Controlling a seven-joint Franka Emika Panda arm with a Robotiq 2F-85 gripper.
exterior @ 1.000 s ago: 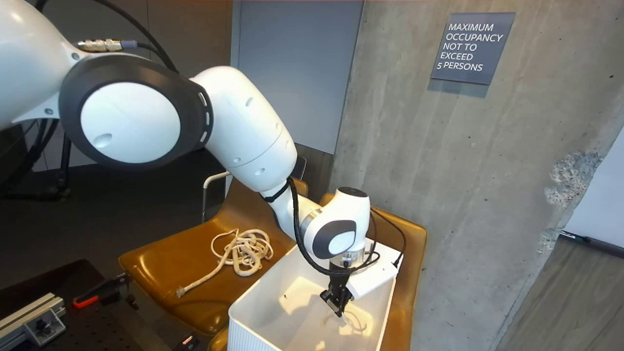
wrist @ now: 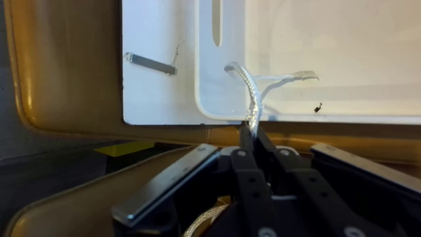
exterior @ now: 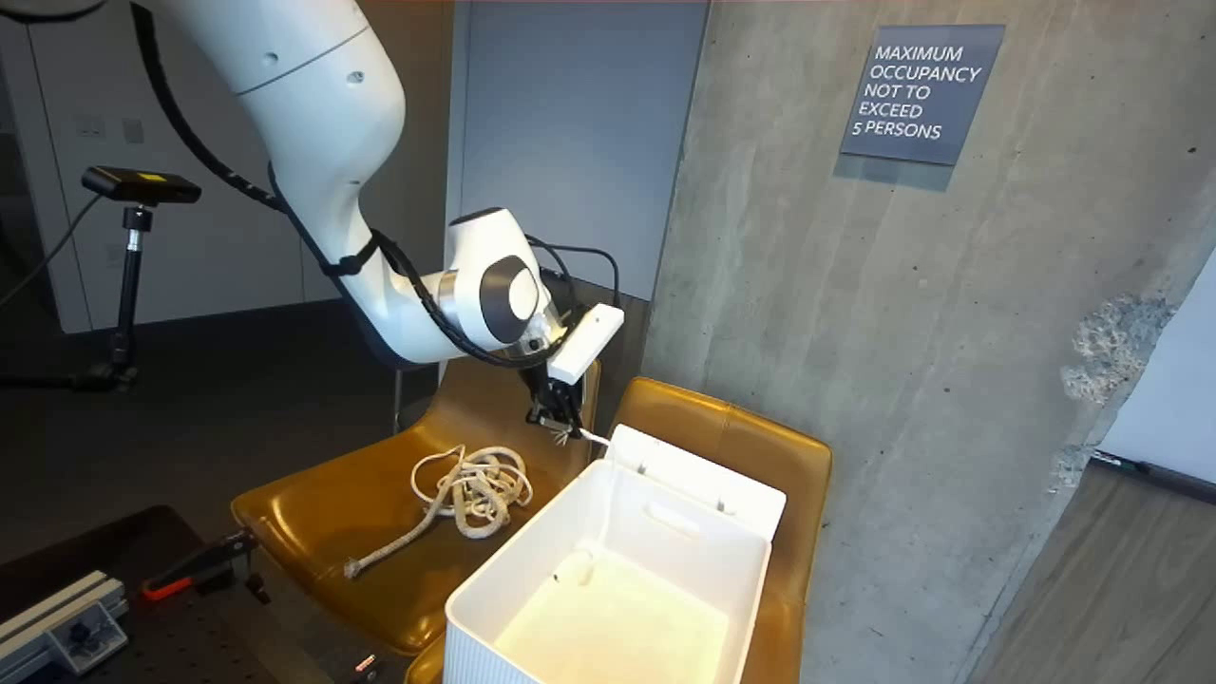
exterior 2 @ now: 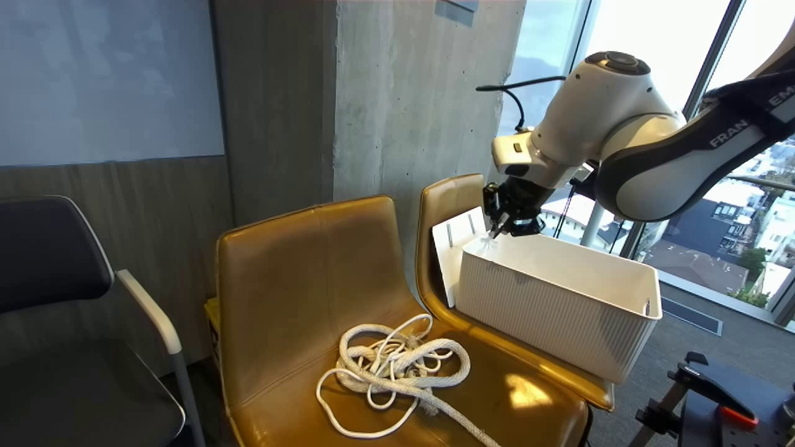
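A short white braided cord [wrist: 252, 85] sticks out of my gripper, which is shut on it. Its free end curves over the corner of the white bin [wrist: 355, 118]. A pale, frayed strand [wrist: 304, 75] shows behind the cord; whether it belongs to the same piece I cannot tell. In exterior view 1 my gripper [exterior: 560, 424] is outside the bin [exterior: 467, 593], by its far left corner, with frayed wisps [exterior: 560, 435] at the fingertips. A heap of white rope [exterior: 479, 490] lies on the brown chair seat to the left, apart from the gripper.
The bin rests on a second brown chair [exterior 2: 447, 190], with a white panel [exterior: 701, 484] standing against its far end. Its floor looks mostly bare, with a small dark scrap [wrist: 318, 107]. Bare seat [exterior: 308, 513] surrounds the rope heap. Tools lie at lower left in exterior view 1.
My gripper was low inside the bin, with a thin curved strand near its fingertips. It has risen out and moved left and back past the bin's corner. The rope heap looks unmoved.
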